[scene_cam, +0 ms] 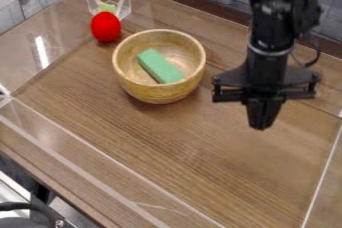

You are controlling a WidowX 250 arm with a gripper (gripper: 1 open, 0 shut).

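Observation:
My black gripper (262, 107) hangs over the right side of the wooden table, pointing down, its fingers shut with nothing visible between them. To its left, a round yellow bowl (185, 89) holds a green block (159, 67). A red, egg-shaped object (106, 28) stands at the back left, beside a small pale object (116, 3) that is too small to identify.
The front and left of the table are otherwise bare wood. The back middle, above the bowl, is also clear. The table's far edge runs along the upper right behind the arm.

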